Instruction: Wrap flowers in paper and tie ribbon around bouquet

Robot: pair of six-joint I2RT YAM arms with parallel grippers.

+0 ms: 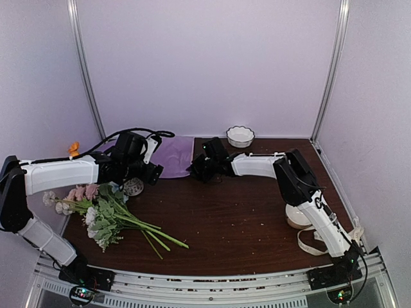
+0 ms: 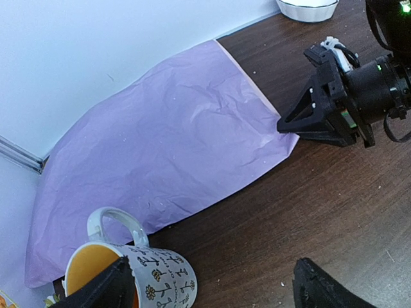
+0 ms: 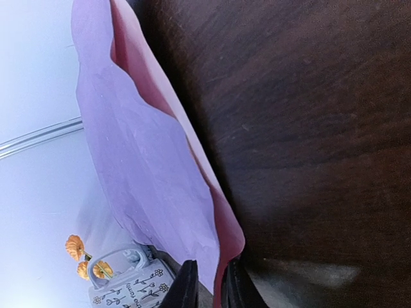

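The bouquet of fake flowers lies at the table's left front, its green stems pointing right. Behind it, a purple wrapping sheet is spread by the back wall. At the sheet's near right corner is my right gripper; its fingers are a narrow gap apart, and the folded corner runs down between the fingers. My left gripper hangs above the table near the patterned mug, fingers wide apart with no object held. The mug lies beside and partly behind its left finger.
A white scalloped bowl stands at the back. Another bowl and a pale ribbon are at the right, partly under the right arm. Orange flowers show by the mug. The table's middle is bare.
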